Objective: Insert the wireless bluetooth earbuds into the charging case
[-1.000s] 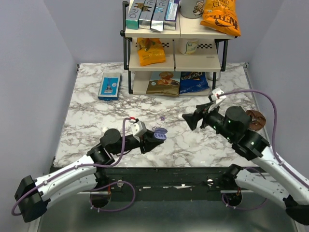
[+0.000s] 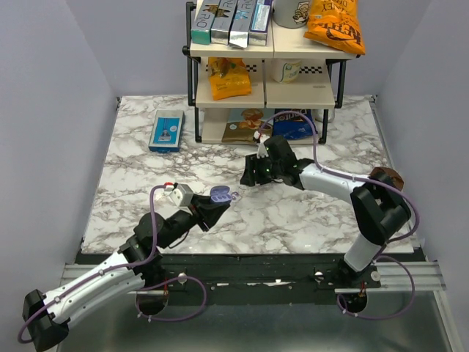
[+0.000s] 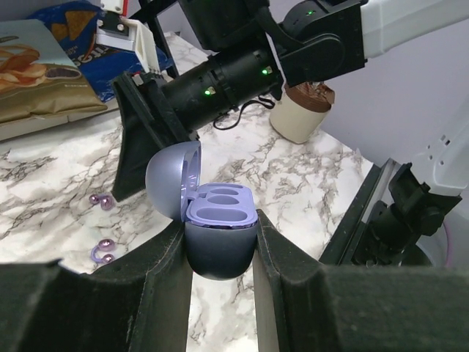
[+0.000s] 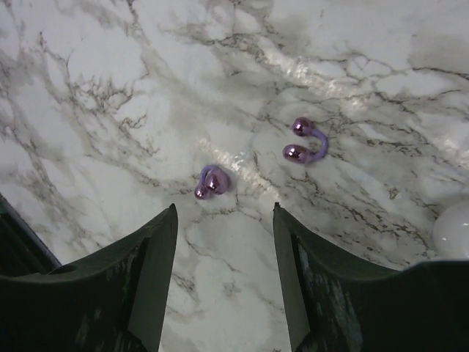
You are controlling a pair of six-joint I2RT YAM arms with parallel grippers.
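The purple charging case (image 3: 220, 213) has its lid up and its two earbud hollows empty; my left gripper (image 2: 212, 204) is shut on its lower part. In the right wrist view, two shiny purple earbuds lie on the marble table: a closer earbud (image 4: 215, 180) just beyond the gap between my fingertips, and a farther earbud (image 4: 308, 141) up and to the right. My right gripper is partly open and empty, above the table. Both earbuds also show in the left wrist view, one earbud (image 3: 102, 201) beside the right gripper, the other earbud (image 3: 105, 249) nearer the case.
A shelf (image 2: 306, 95) with snacks and boxes stands behind the right arm. At the back left lies a blue box (image 2: 167, 130). A brown pot (image 2: 388, 177) sits at the right edge. The table's front middle (image 2: 286, 227) is clear.
My right gripper has swung in from the right to the middle of the table, over the earbuds. The left gripper drew the case a little left.
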